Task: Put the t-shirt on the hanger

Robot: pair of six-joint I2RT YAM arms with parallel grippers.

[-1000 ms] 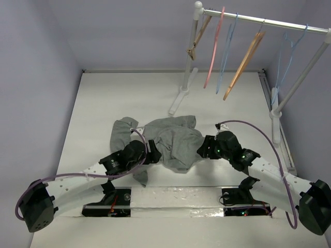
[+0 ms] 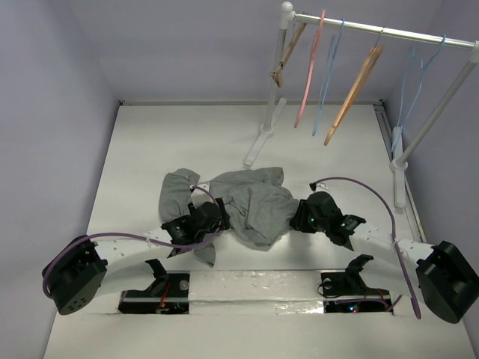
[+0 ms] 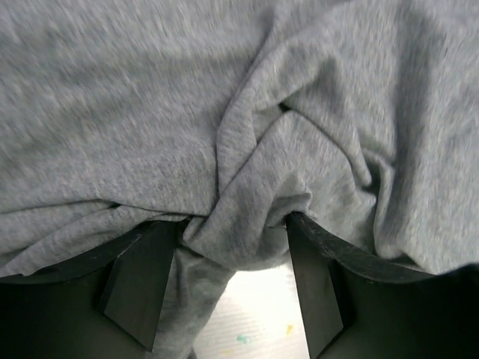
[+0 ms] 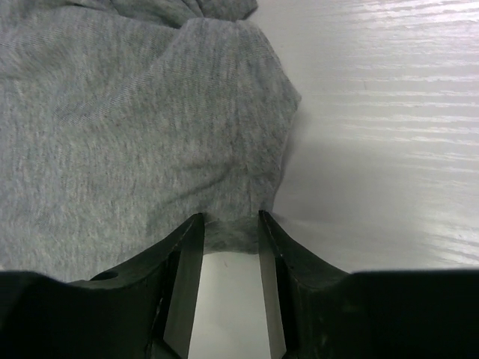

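Note:
A crumpled grey t-shirt (image 2: 258, 206) lies spread over the white table. My left gripper (image 2: 218, 213) is down on its left-middle part; in the left wrist view its fingers are part open around a bunched fold (image 3: 239, 224). My right gripper (image 2: 298, 215) is at the shirt's right edge; in the right wrist view its fingers stand part open over the edge (image 4: 232, 235), with some cloth between the tips. Whether either grips firmly cannot be told. Hangers hang on the rail, among them a wooden one (image 2: 352, 93), a pink one (image 2: 309, 67) and blue ones (image 2: 328, 71).
The white rack (image 2: 382, 31) stands over the back right, its feet on the table (image 2: 131, 149) behind the shirt and to the right. The back left of the table is clear. Grey walls enclose the area.
Both arms have shifted slightly, their upper links sinking a little as the grippers came down onto the shirt. The shirt has barely moved.

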